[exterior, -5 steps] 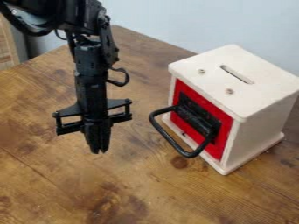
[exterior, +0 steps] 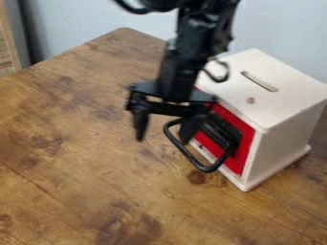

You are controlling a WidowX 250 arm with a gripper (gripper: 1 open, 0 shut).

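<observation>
My black gripper (exterior: 166, 120) hangs open over the wooden table (exterior: 76, 153), its fingers pointing down just left of a pale wooden box (exterior: 276, 96) with a slot on top. The box's red front (exterior: 243, 153) carries a black fitting and a black loop handle (exterior: 202, 163) that sticks out toward the lower left. The gripper is close in front of the handle, partly in front of the box; whether it touches the handle I cannot tell. The arm is motion-blurred.
The table is bare on the left and in the foreground. A white wall stands behind the box.
The gripper has moved right and upward in the view, toward the box and its handle. Its fingers were together about a second ago and are now apart. The box looks unmoved.
</observation>
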